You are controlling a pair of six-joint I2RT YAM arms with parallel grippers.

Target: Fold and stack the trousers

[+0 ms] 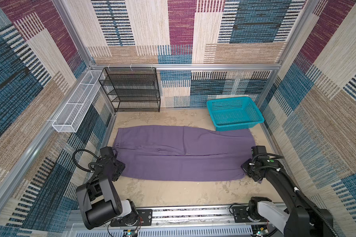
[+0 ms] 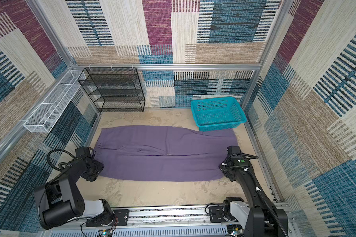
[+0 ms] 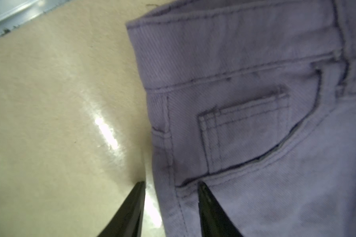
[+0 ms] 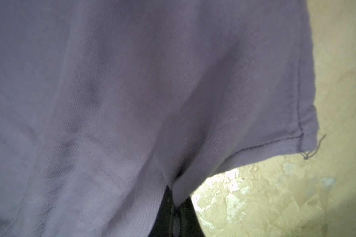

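Purple trousers [image 1: 186, 167] lie spread sideways across the table. In the left wrist view the waistband [image 3: 237, 43] and a small pocket [image 3: 245, 130] show at their left end. My left gripper is part open above the side edge there, one finger over bare table and the other over cloth, holding nothing that shows. My right gripper is shut on a pinched fold of the cloth at the trousers' other end, near a hemmed corner [image 4: 304, 142].
A teal basket [image 1: 233, 122] stands at the back right, close to the cloth. A black wire rack [image 1: 128, 90] and a white wire shelf [image 1: 67, 124] are at the back left. Bare table [image 1: 186, 193] shows in front of the trousers.
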